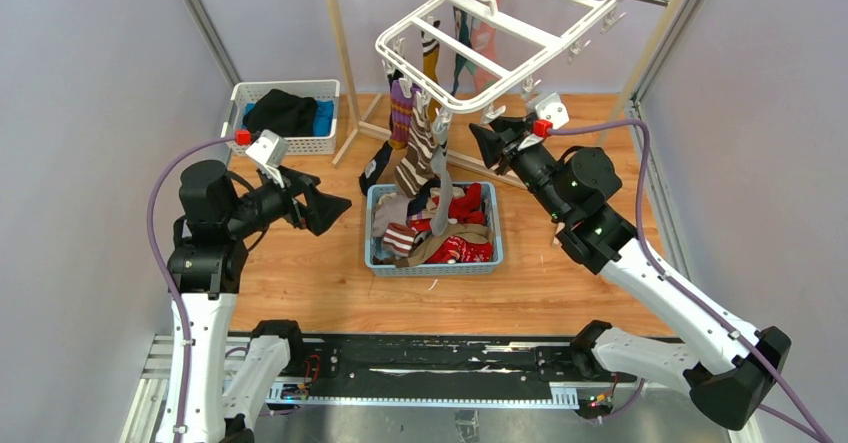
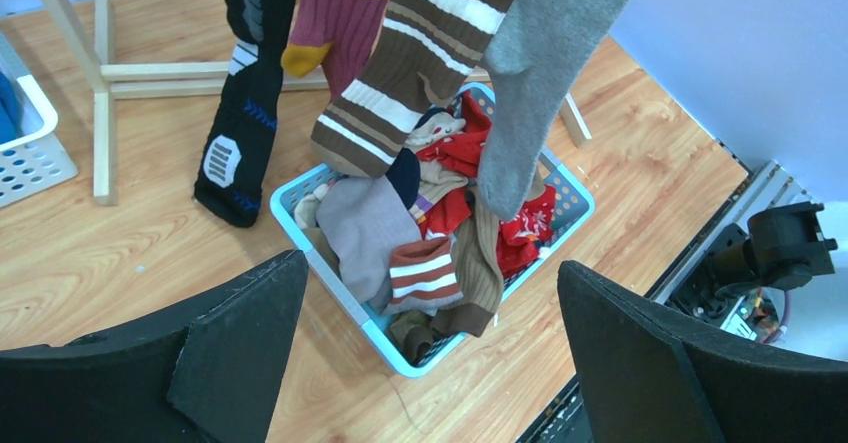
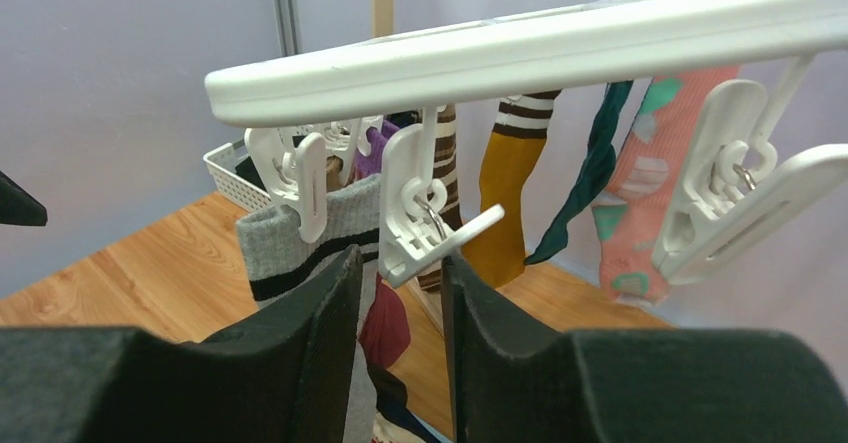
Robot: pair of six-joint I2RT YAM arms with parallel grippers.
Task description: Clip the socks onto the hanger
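The white hanger (image 1: 515,75) hangs above the table, with several socks clipped along its left and back. At its front, a grey sock (image 2: 545,73) with a dark stripe dangles over the basket, beside a brown-and-white striped sock (image 2: 420,58). My right gripper has its part-open fingers on either side of the lower end of an empty clip (image 3: 410,208), just right of the grey sock; I cannot tell whether they touch it. My left gripper stands open left of the basket, nothing between its fingers. Loose socks (image 1: 455,228) fill the blue basket (image 1: 435,270).
At the back left stands a white basket (image 1: 310,146) with dark and blue cloth. The wooden stand (image 1: 345,53) rises behind the hanger. Another empty clip (image 3: 735,193) hangs right of my right gripper. Bare table (image 1: 320,283) lies around the blue basket.
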